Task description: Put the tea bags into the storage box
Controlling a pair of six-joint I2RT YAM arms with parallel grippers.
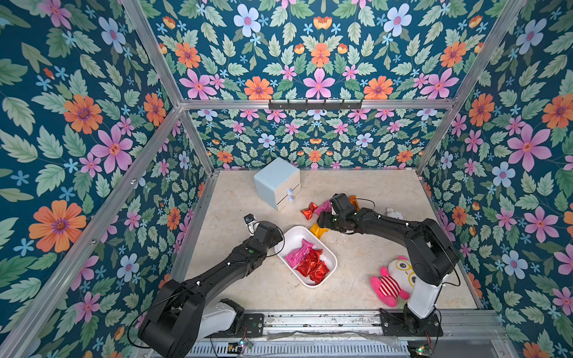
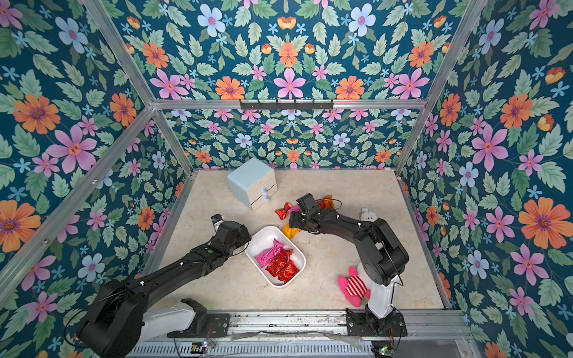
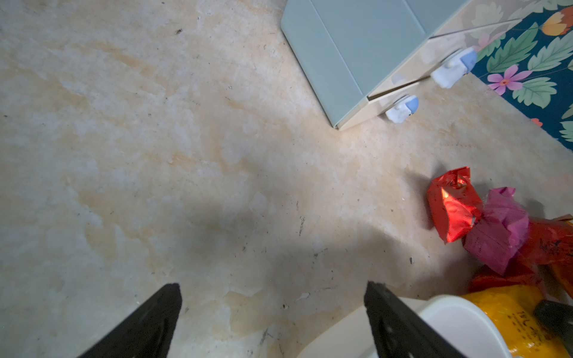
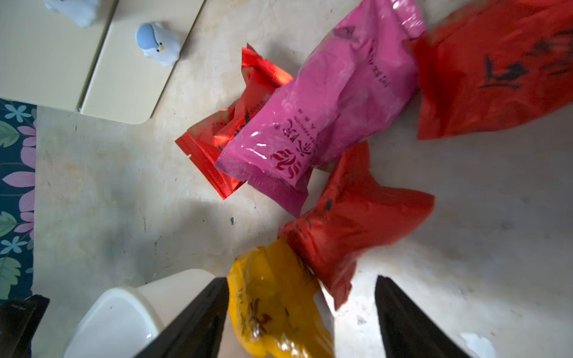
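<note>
Pink and red tea bags lie in the white storage box. Beyond it is a pile with a red bag, a pink bag and a yellow bag. My right gripper is open over the yellow bag at the pile, its fingers either side of that bag's end, with no grip visible. My left gripper hangs open left of the box, over bare table at the box's edge, nothing between its fingers.
A pale blue drawer cabinet stands at the back left. A pink plush toy sits front right, a small white toy right of the pile. The left part of the table is otherwise clear.
</note>
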